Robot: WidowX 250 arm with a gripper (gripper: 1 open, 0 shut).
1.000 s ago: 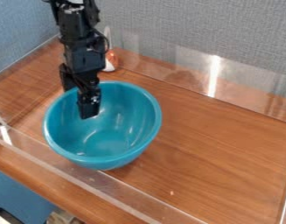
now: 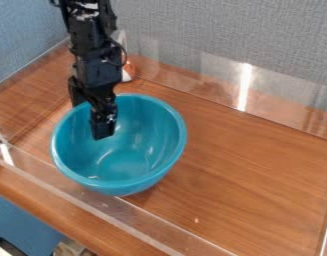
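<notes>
A teal plastic bowl (image 2: 132, 165) rests on the wooden table at left of centre. My black gripper (image 2: 92, 118) points down over the back left part of the bowl, its fingertips inside or just above the rim, open. I see no object held in it. A small white and orange object (image 2: 127, 70) stands behind my arm, partly hidden by it.
The wooden table (image 2: 246, 175) is clear to the right of the bowl. Clear low panels edge it at the back and front left, with a grey wall behind. A blue area lies below at the front left.
</notes>
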